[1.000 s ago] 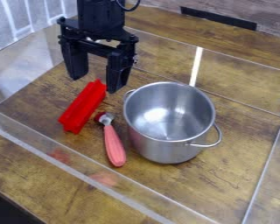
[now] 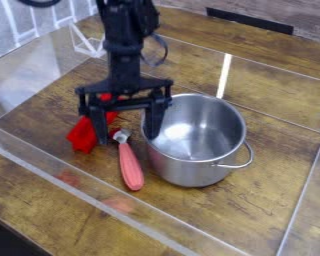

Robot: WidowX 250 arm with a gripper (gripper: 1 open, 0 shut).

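Observation:
My gripper [image 2: 123, 112] is a dark, blurred shape in the middle-left of the view, open, over the red object and with its right finger reaching over the pot's left rim into the pot. A red object [image 2: 85, 135] lies on the wooden surface, partly hidden behind the gripper. A pink-red handled utensil [image 2: 131, 164] lies between the red object and a steel pot [image 2: 196, 150]. The pot stands upright on the right, with a wire handle at its right side. Whether anything touches the fingertips is too blurred to tell.
The wooden table [image 2: 276, 75] is clear at the back, right and front. Clear panels or edges run along the left and lower left.
The gripper has moved toward the camera and turned, its fingers now lower in view and closer to the pot. The objects on the table appear unmoved.

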